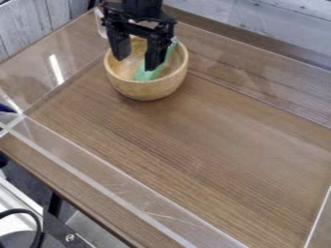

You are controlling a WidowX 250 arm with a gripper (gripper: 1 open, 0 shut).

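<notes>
A round wooden bowl (145, 85) sits on the table near the top centre, with a green object (153, 64) inside it. My black gripper (135, 48) hangs over the bowl's back and left part, partly covering its inside. Its fingers point down and stand apart, open, with nothing clearly seen between them.
The wide wooden table (220, 174) is clear to the right and in front. A black cable (26, 218) lies at the lower left. A pale object behind the gripper at the top is mostly hidden.
</notes>
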